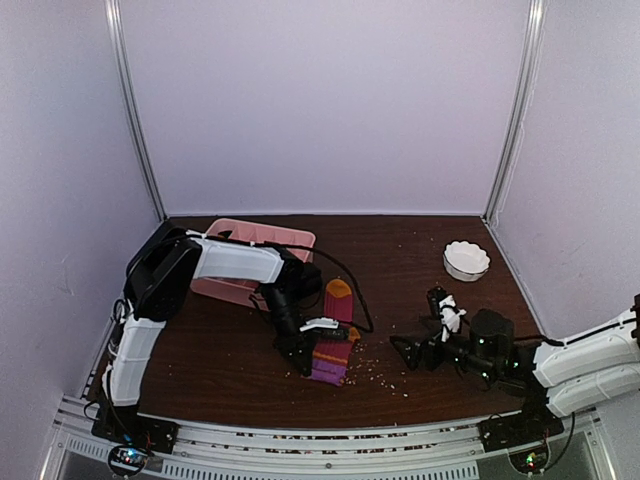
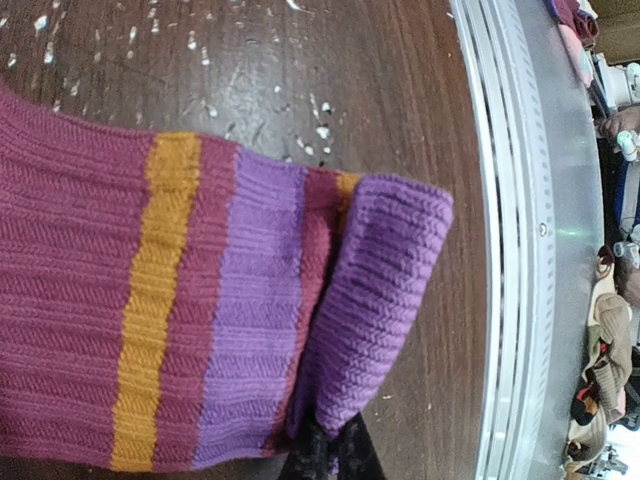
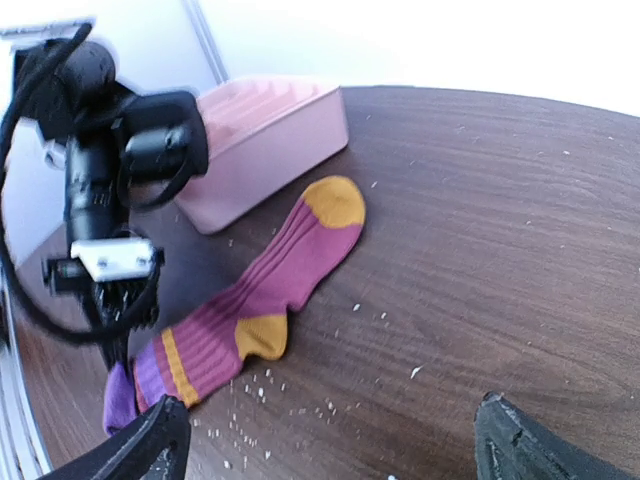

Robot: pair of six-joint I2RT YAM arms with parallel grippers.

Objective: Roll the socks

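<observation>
A maroon sock (image 1: 333,325) with orange heel and toe and purple-and-orange stripes lies lengthwise on the table. In the left wrist view its purple cuff (image 2: 385,285) is folded up at the end, and my left gripper is shut on the cuff's lower corner. From the right wrist view, the sock (image 3: 260,290) stretches away from the left gripper, toe at the far end. My right gripper is open and empty, off to the right of the sock. A second sock cannot be made out separately.
A pink divided container (image 1: 262,235) stands at the back left, close behind the left arm. A white scalloped bowl (image 1: 466,261) sits at the back right. Small pale flecks (image 1: 378,381) are scattered beside the sock; the table's middle right is free.
</observation>
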